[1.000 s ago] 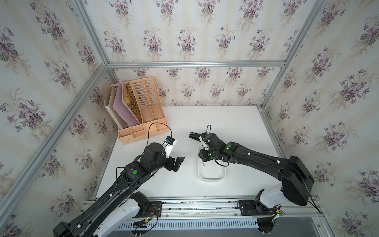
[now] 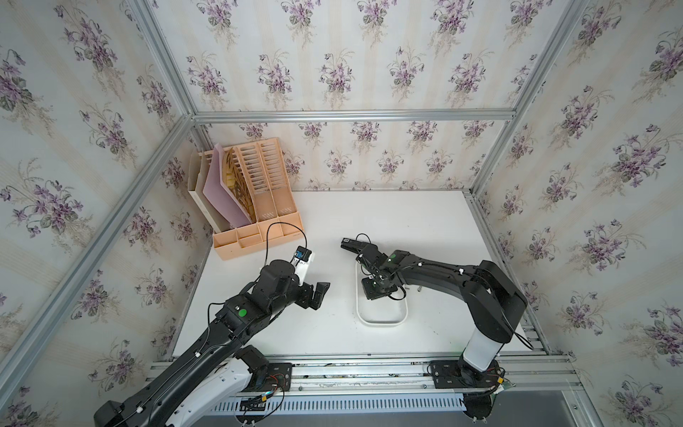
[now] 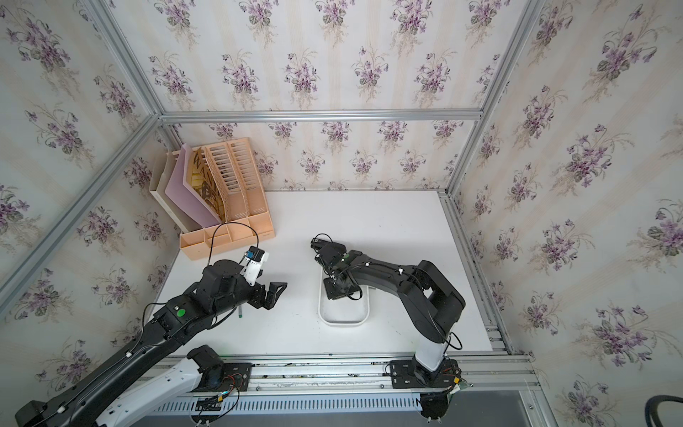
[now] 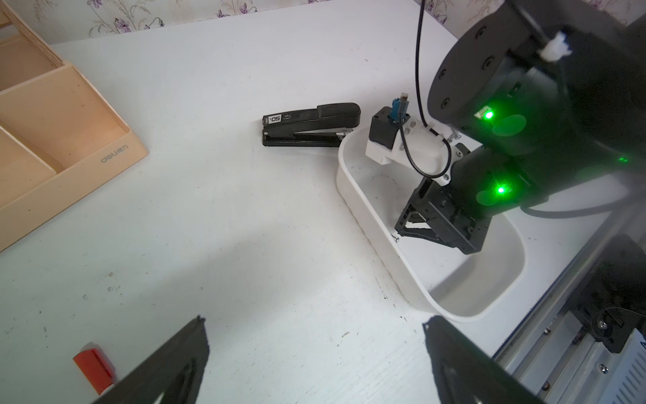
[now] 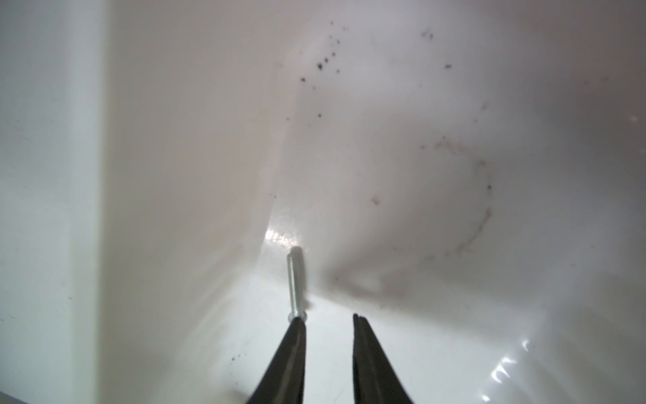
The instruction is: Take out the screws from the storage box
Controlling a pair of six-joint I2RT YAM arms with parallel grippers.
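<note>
The white storage box (image 4: pixel 377 215) lies on the table, with my right gripper reaching down inside it. One silver screw (image 5: pixel 294 282) rests on the box floor close to a side wall in the right wrist view. Its lower end is right by the tip of the left finger (image 5: pixel 290 350); whether they touch I cannot tell. The right fingers are part open, with nothing visible between them. In the left wrist view a small screw end (image 4: pixel 395 238) shows beside that gripper. My left gripper stands wide open and empty, left of the box above bare table.
A black stapler (image 4: pixel 311 124) lies against the box's far corner. The wooden organizer (image 2: pixel 257 231) with folders stands at the back left. A red object (image 4: pixel 94 369) lies near the left gripper. The table's back right is clear.
The right arm has lowered into the box, its elbow shifting left. The left arm has shifted only slightly.
</note>
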